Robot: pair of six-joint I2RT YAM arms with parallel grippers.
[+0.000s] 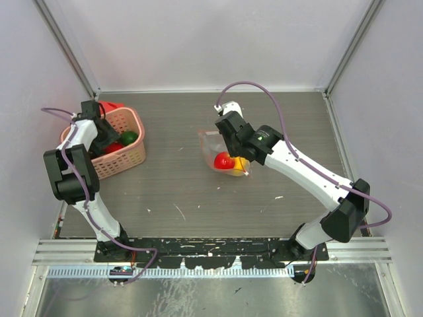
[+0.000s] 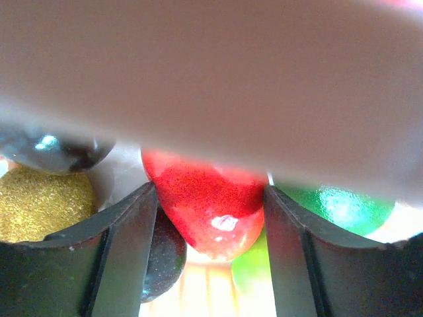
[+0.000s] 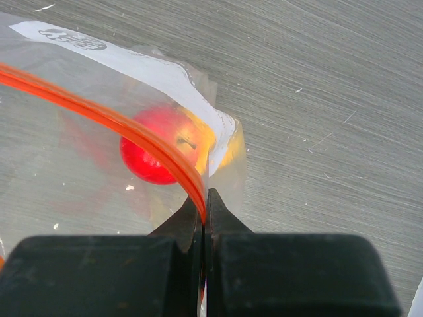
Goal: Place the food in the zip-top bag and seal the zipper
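In the left wrist view, a glossy red food piece (image 2: 211,198) lies between the fingers of my left gripper, which is part open. Both fingertips come close to its sides; whether they press on it is unclear. This gripper reaches down into the pink basket (image 1: 124,163). My right gripper is shut on the orange zipper edge of the clear zip top bag (image 3: 142,79), holding it up. Inside the bag sit a red apple-like piece (image 1: 224,161) and a yellow piece (image 1: 239,164).
Around the red piece lie a dark purple piece (image 2: 165,257), a green one (image 2: 353,210), a brownish-gold one (image 2: 43,205) and another dark one (image 2: 53,148). The basket stands near the left wall. Bare table (image 1: 168,191) separates it from the bag.
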